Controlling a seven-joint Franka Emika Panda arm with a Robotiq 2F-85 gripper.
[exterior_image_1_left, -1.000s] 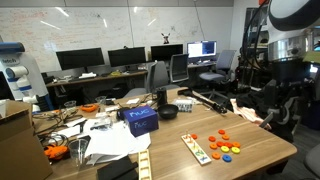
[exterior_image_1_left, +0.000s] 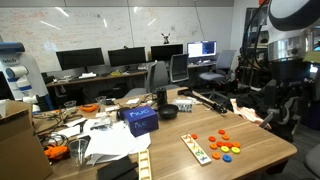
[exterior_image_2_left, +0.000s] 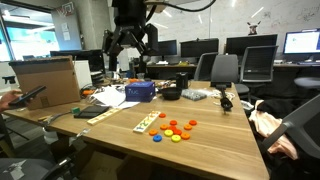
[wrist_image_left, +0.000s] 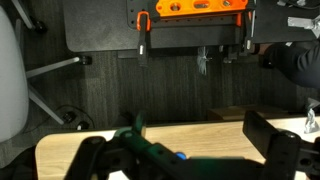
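Observation:
Small round discs in red (exterior_image_1_left: 223, 131), orange (exterior_image_1_left: 216, 156), yellow (exterior_image_1_left: 236, 150) and blue (exterior_image_1_left: 227, 158) lie loose near the right end of the wooden table (exterior_image_1_left: 180, 162). Beside them rests a pale strip (exterior_image_1_left: 195, 149) with a row of round marks or hollows. My gripper is open; its two dark fingers stand wide apart in the wrist view, nothing between them. A blue disc (wrist_image_left: 180, 155) shows past the gripper at the bottom of that view. In exterior view 2 the gripper (exterior_image_2_left: 122, 48) hangs well above the table, apart from every disc.
A blue box (exterior_image_1_left: 141, 120), a black bowl (exterior_image_1_left: 168, 112), papers (exterior_image_1_left: 112, 143) and a cardboard box (exterior_image_1_left: 20, 145) occupy the table's left and back. Another pale strip (exterior_image_1_left: 145, 164) lies left of the discs. A chair (exterior_image_2_left: 300, 128) stands close by the table's right side.

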